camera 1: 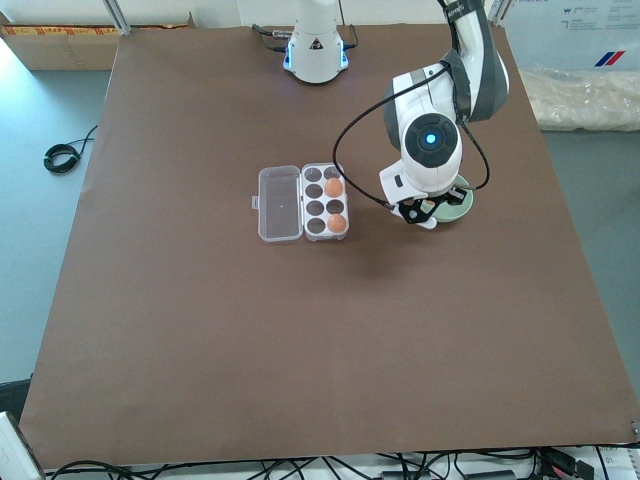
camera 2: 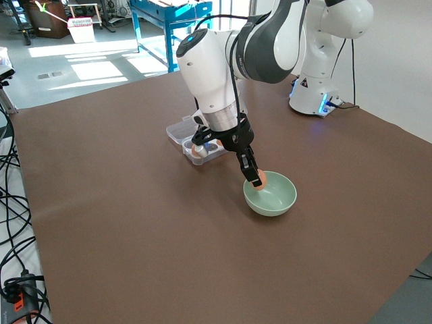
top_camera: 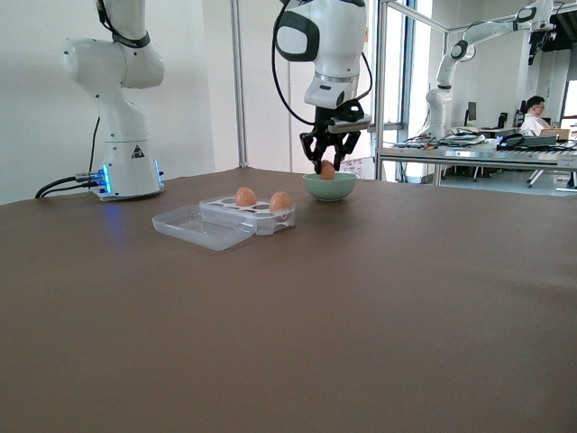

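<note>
My black gripper [top_camera: 329,155] hangs over a mint green bowl [top_camera: 331,188], shut on a brown egg [camera 2: 262,179] that is down within the bowl's rim; whether the egg touches the bowl is unclear. In the left view the gripper mostly hides that egg and part of the bowl [camera 1: 455,212]. Beside them lies an open plastic egg box [camera 1: 314,176], its lid [camera 1: 280,204] folded out, holding two eggs [camera 1: 334,187] [camera 1: 337,223] among several empty cups.
The brown tabletop [camera 1: 300,340] is clear in front. My white base [top_camera: 126,171] stands behind the egg box. Cables [camera 2: 17,223] run outside the table edge.
</note>
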